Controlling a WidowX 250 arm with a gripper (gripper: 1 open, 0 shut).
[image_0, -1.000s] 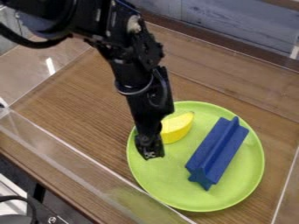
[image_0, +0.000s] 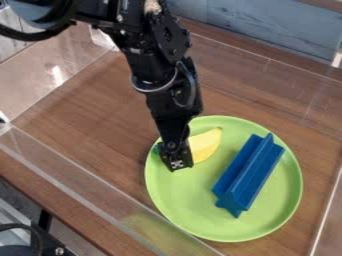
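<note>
My black gripper (image_0: 174, 155) reaches down from the top left to the left part of a green plate (image_0: 214, 220), its open fingertips low over the plate. A yellow banana-like piece (image_0: 205, 142) lies on the plate just behind and right of the fingers, partly hidden by them. A long blue block (image_0: 249, 173) lies diagonally on the right half of the plate.
The wooden table (image_0: 80, 110) is clear to the left and behind the plate. A clear rail runs along the front left edge, with cables beyond it at bottom left. A grey-blue wall (image_0: 267, 30) stands at the back.
My gripper has risen slightly. The banana piece and blue block have not visibly moved.
</note>
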